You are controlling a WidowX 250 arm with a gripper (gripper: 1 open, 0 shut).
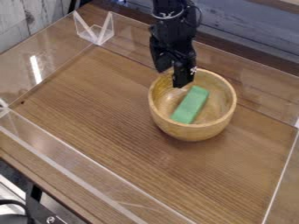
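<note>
My black gripper [173, 63] hangs over the back rim of a round tan bowl [167, 128], pointing down with its fingers apart and nothing clearly between them. A green block [191, 104] lies inside the bowl, across its middle, below and to the right of the gripper.
The bowl sits on a wooden surface [82, 122]. A clear plastic object [96, 29] stands at the back left. A pale wall runs behind. The left and front of the surface are clear.
</note>
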